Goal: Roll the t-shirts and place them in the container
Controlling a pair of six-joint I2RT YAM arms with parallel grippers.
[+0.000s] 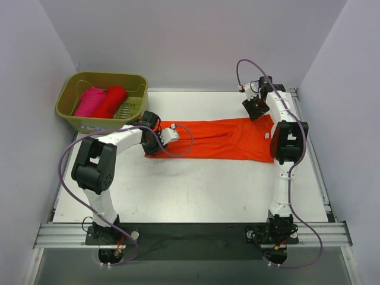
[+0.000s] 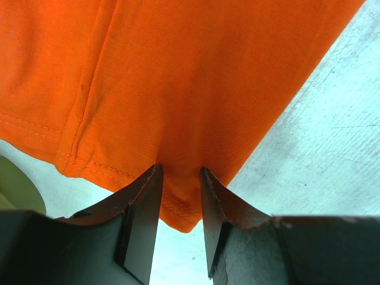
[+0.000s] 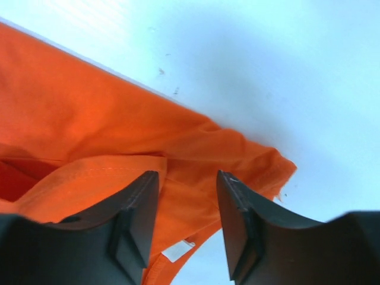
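Observation:
An orange t-shirt (image 1: 208, 142) lies spread sideways across the table. At its left end my left gripper hovers open over a hemmed corner, fingertips at or just above the fabric. My right gripper is over the right end, near the upper corner, its fingers apart with orange fabric showing beneath and between them; a small white label (image 3: 177, 250) shows below. No fabric is gripped there.
A green bin (image 1: 71, 119) at the back left holds a pink roll (image 1: 88, 104) and a red roll (image 1: 111, 101). The white table (image 1: 196, 190) is clear in front of the shirt.

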